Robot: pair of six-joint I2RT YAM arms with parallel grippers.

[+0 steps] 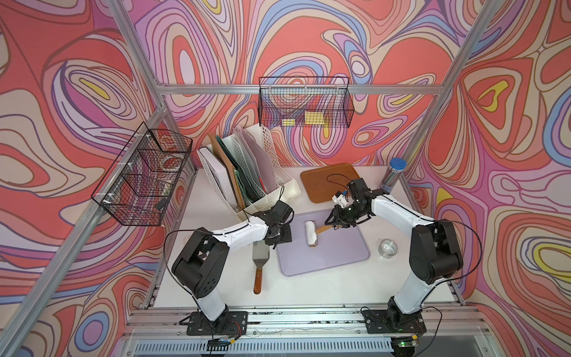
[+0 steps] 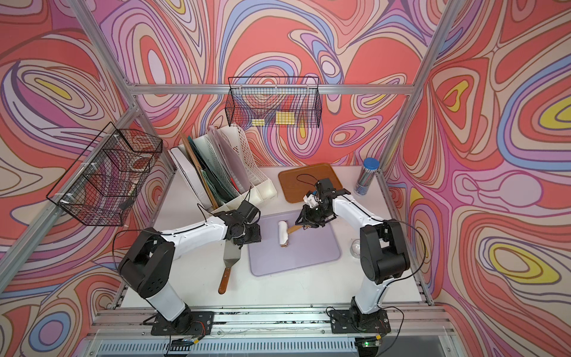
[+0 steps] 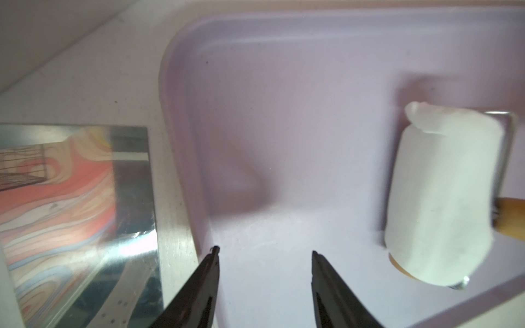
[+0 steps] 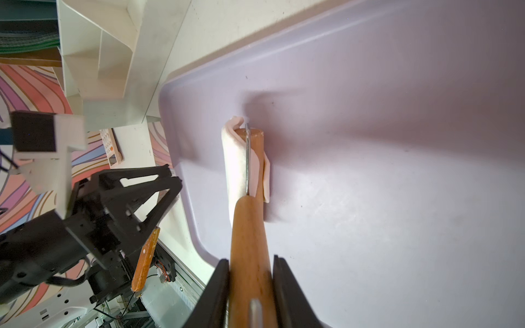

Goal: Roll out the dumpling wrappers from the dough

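My right gripper (image 1: pixel 333 224) is shut on the wooden handle (image 4: pixel 248 235) of a small roller. White dough is wrapped around the roller's wooden barrel (image 4: pixel 257 164); in the right wrist view some bare wood shows between its edges. The roller sits over the left part of a pale purple tray (image 1: pixel 327 258), and I cannot tell if it touches the surface. Left of it, above the tray's left edge, my left gripper stands open, its fingers (image 3: pixel 203 284) apart with only tray and table behind them.
A spatula (image 1: pixel 260 254) lies left of the tray, under the left arm. Behind stand a white rack (image 1: pixel 291 191) of boards and a brown tray (image 1: pixel 324 183). To the right are a metal bowl (image 1: pixel 387 248) and a blue-lidded container (image 1: pixel 392 175). The purple tray's right half looks clear.
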